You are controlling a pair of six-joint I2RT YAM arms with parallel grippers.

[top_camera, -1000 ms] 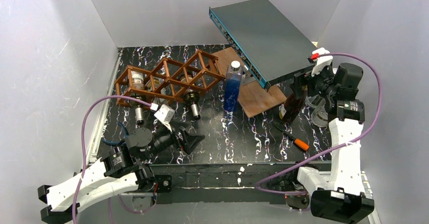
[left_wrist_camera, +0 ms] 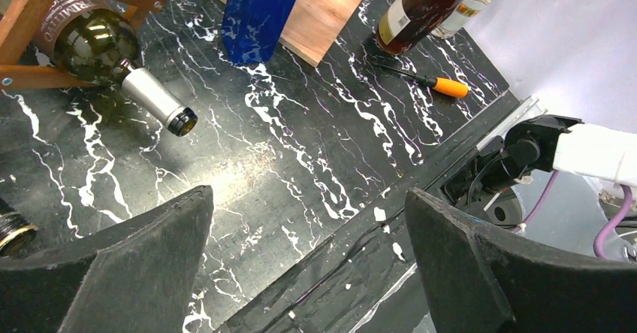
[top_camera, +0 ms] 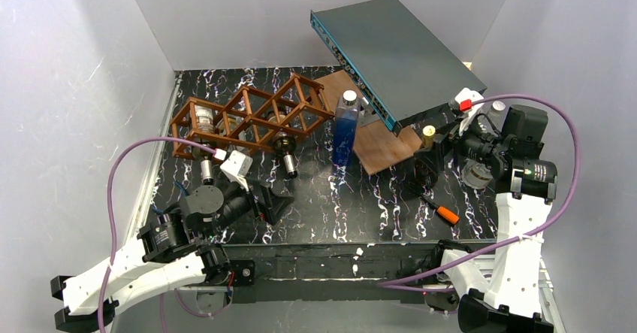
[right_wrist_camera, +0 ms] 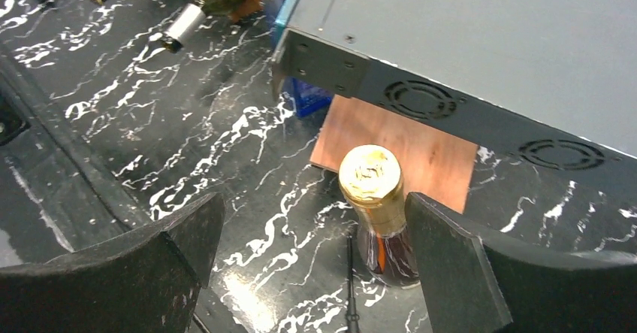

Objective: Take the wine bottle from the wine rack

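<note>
A wooden wine rack (top_camera: 252, 119) stands at the back left. Two dark bottles lie in it, necks towards the front: the right one (top_camera: 285, 145) has a silver neck, the left one (top_camera: 206, 171) is partly covered by my left arm. My left gripper (top_camera: 282, 207) is open and empty, in front of the right bottle and apart from it. On the table's right side stands a brown bottle with a gold top (right_wrist_camera: 370, 174). My right gripper is open close to that top, which shows beside the right-hand finger (right_wrist_camera: 481, 265).
A blue bottle (top_camera: 344, 130) stands right of the rack. A large grey box (top_camera: 394, 55) overhangs the wooden board (top_camera: 387, 149). An orange-handled screwdriver (top_camera: 447, 214) lies front right, with clear bottles behind it. The front middle is free.
My right gripper has moved left and nearer the front, and the brown bottle's gold top has shifted the same way. My left gripper has drifted slightly left.
</note>
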